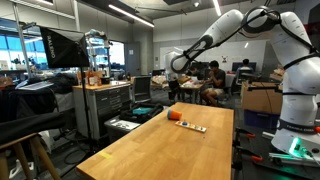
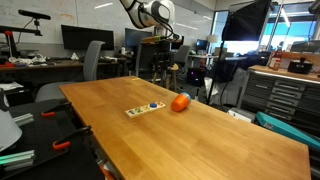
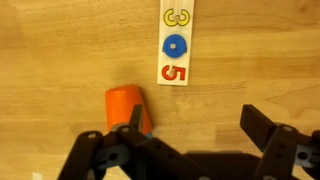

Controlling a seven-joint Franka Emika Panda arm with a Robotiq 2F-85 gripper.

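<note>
An orange cup-like object (image 3: 124, 107) lies on its side on the wooden table, toward the lower left in the wrist view; the left finger covers part of it. In exterior view 2 the same orange object (image 2: 180, 102) rests at the right of a pale number board (image 2: 140, 112). A yellow 3, a round blue piece (image 3: 174, 46) and a red 5 (image 3: 173, 73) show on the board in the wrist view. My gripper is above the table, its fingers wide apart and nothing held between them. It is open.
Much of the wooden table (image 1: 135, 160) is bare, especially its near part in exterior view 1. Behind the table sits a person (image 1: 214, 80). A dark tripod stand (image 1: 86, 100) is at the left, off the table.
</note>
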